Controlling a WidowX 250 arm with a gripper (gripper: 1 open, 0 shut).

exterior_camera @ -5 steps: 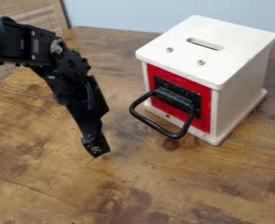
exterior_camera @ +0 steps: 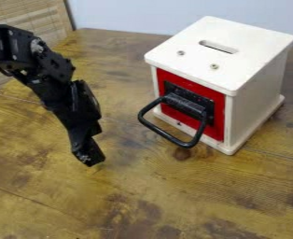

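A white wooden box (exterior_camera: 243, 65) with a slot in its top and a red front panel (exterior_camera: 212, 89) stands on the wooden table (exterior_camera: 136, 201) at the right. A black loop handle (exterior_camera: 160, 131) sticks out from a black fitting on that panel. My black gripper (exterior_camera: 90, 154) hangs low over the table to the left of the handle, apart from it, open with nothing visibly held.
A pale slatted wooden panel (exterior_camera: 31, 101) is at the back left, behind the arm. The table's front and middle are clear.
The gripper has shifted a little to the left, away from the box. The box and handle have not moved.
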